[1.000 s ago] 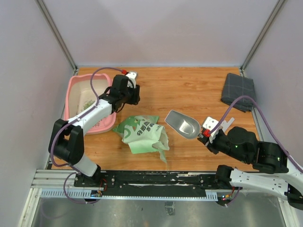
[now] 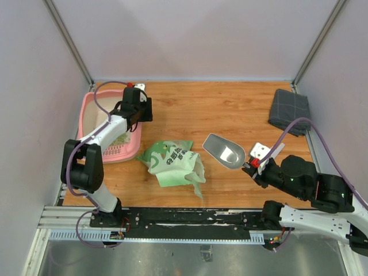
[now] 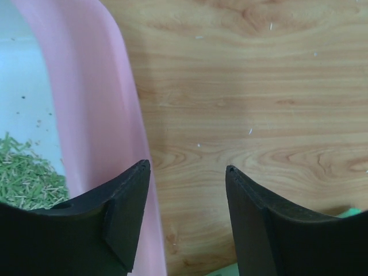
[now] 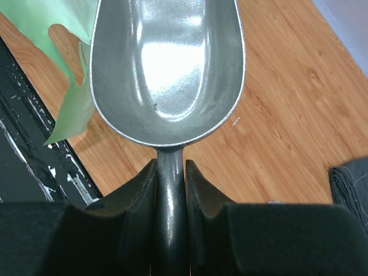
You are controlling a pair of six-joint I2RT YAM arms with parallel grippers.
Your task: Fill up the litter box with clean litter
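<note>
The pink litter box (image 2: 121, 152) stands at the back left, with green pellets (image 3: 29, 178) on part of its pale floor. My left gripper (image 2: 147, 112) is above its right-hand rim. Its fingers are apart in the left wrist view, one overlapping the pink wall (image 3: 98, 115), nothing held between them. A pale green litter bag (image 2: 175, 164) lies crumpled at centre left, its handle cut-out end hanging toward the front edge. My right gripper is shut on the dark handle of a grey metal scoop (image 2: 225, 152). The scoop's bowl looks empty and hangs right of the bag.
A folded dark cloth (image 2: 289, 111) lies at the back right. Bare wooden tabletop (image 2: 218, 109) spans the back middle. A black rail (image 2: 195, 221) runs along the front edge, and pale walls close in the sides and back.
From right of the litter box, my left gripper has swung left over its rim. The right arm with the scoop shifted marginally right. Bag and box stayed put.
</note>
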